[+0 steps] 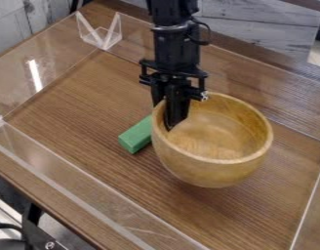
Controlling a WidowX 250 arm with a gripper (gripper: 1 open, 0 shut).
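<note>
A large tan bowl (218, 151) is at the centre right of the camera view, tilted, with the black arm reaching down to its left rim. My gripper (174, 109) is shut on that rim; the fingertips are partly hidden. A green block (137, 138) lies on the wooden table just left of the bowl, partly behind it.
The wooden table (71, 127) is mostly clear on the left and at the front. A pale grey surface (273, 24) is at the back right. Clear plastic pieces stand at the upper left, and a black cable lies at the lower left.
</note>
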